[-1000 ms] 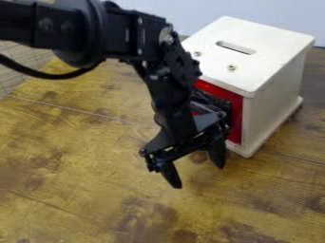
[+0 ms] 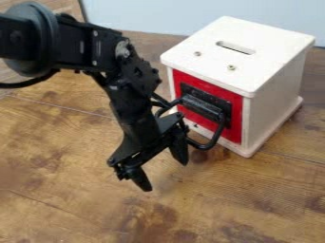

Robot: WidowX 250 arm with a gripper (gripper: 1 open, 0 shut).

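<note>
My black gripper (image 2: pixel 160 167) hangs low over the wooden floor at the centre, fingers pointing down and spread open, with nothing between them. Just behind it and to the right stands a white wooden box (image 2: pixel 275 95) with a slot and two bolts on top and a red front panel (image 2: pixel 185 74). A dark fitting on that panel has a black loop handle, partly hidden behind the gripper.
Bare wooden floor (image 2: pixel 76 190) lies free to the left, front and right of the gripper. A pale wall (image 2: pixel 152 14) runs along the back.
The arm has swung left and drawn away from the box, uncovering more of the red panel. The gripper stays open.
</note>
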